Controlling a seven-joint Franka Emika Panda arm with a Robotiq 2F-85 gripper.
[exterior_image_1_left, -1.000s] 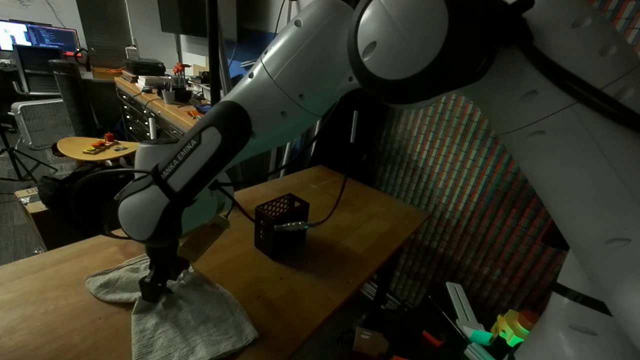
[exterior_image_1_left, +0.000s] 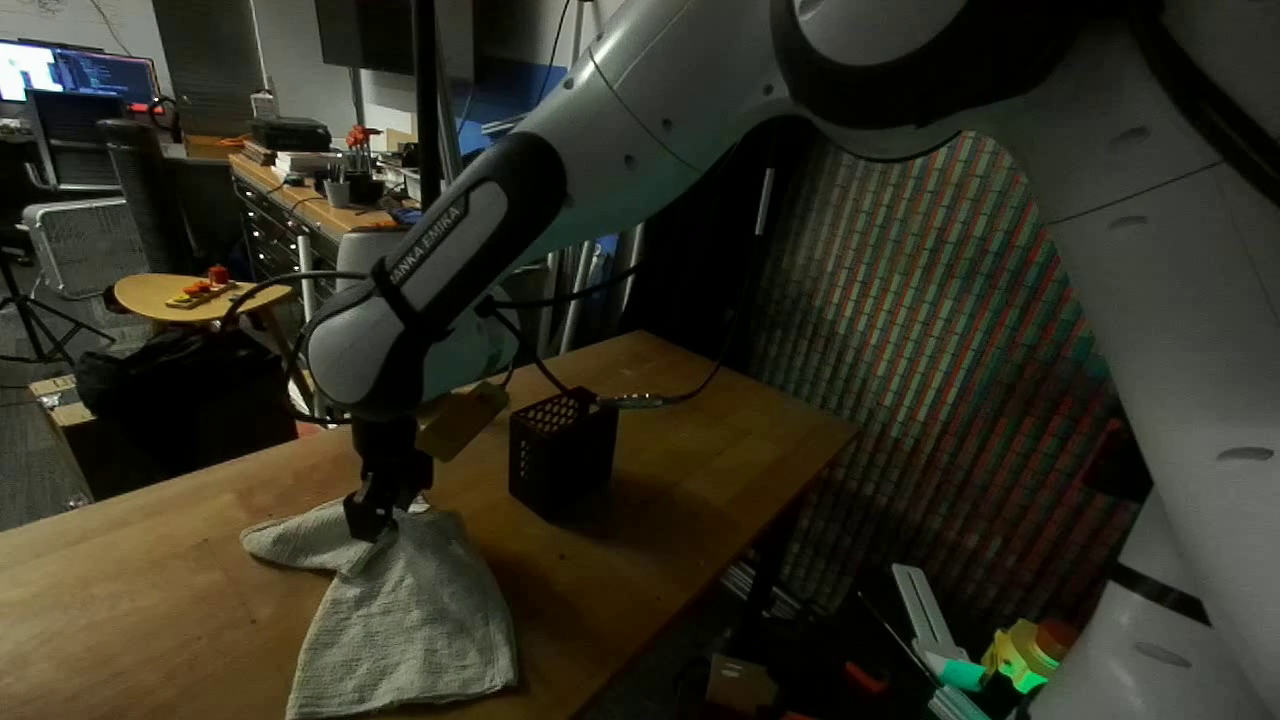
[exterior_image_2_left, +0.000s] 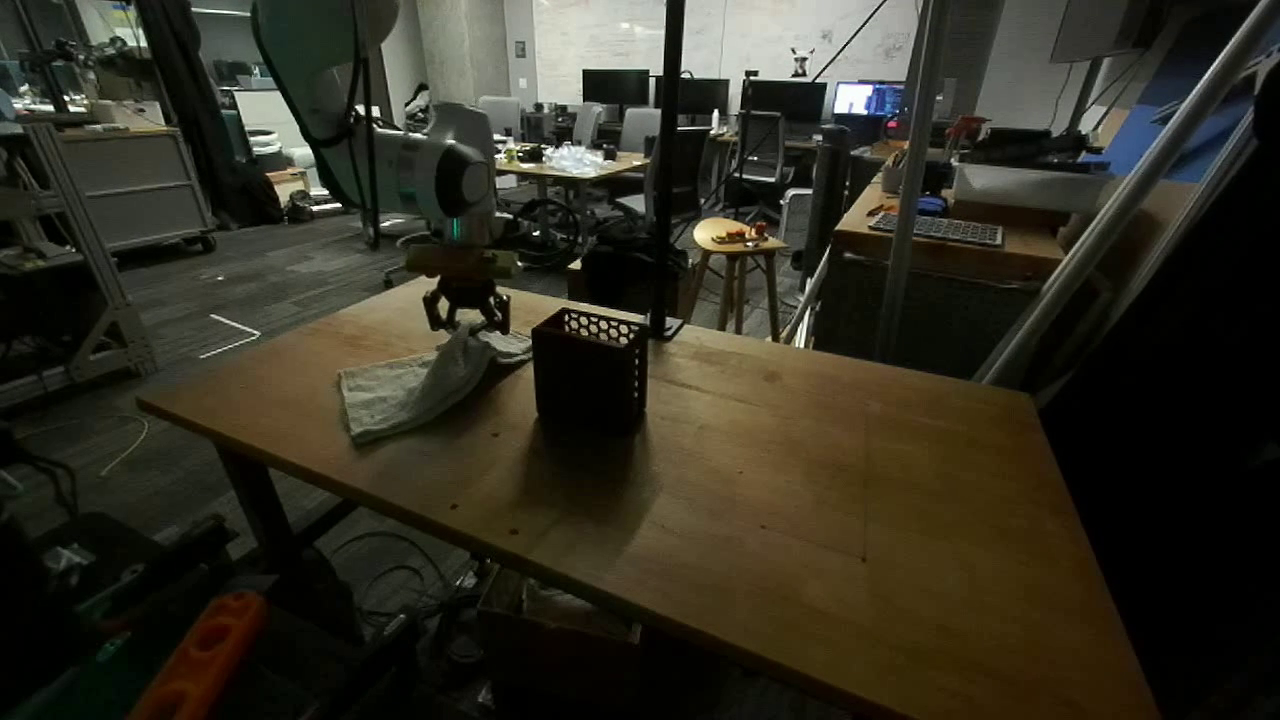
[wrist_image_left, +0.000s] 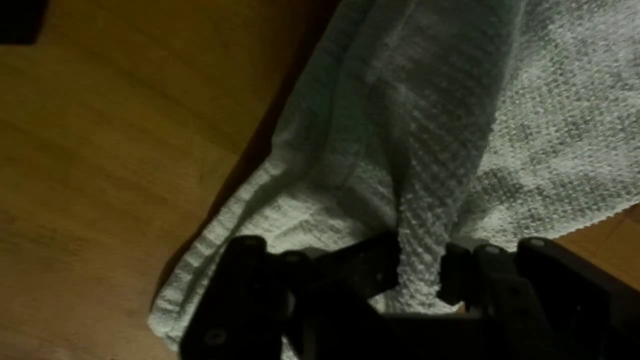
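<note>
A pale grey cloth (exterior_image_1_left: 402, 618) lies partly on the wooden table, and a fold of it rises to my gripper (exterior_image_1_left: 374, 518). In the wrist view a narrow strip of the cloth (wrist_image_left: 444, 132) runs between the dark fingertips of my gripper, pinched there. Exterior view 2 has the gripper (exterior_image_2_left: 468, 322) just above the table, with the cloth (exterior_image_2_left: 414, 390) sloping down from it and its far part flat on the wood. A black box with a honeycomb-holed wall (exterior_image_2_left: 588, 378) stands upright beside the cloth, apart from the gripper.
The wooden table (exterior_image_2_left: 816, 480) is bare across its wide stretch on the box's other side. A dark pole (exterior_image_2_left: 667, 180) rises at its back edge. A cable (exterior_image_1_left: 684, 394) from the arm hangs clear of the box.
My gripper has moved up and toward the box, drawing the held part of the cloth with it. The cloth's near part still rests on the table. The box has not moved.
</note>
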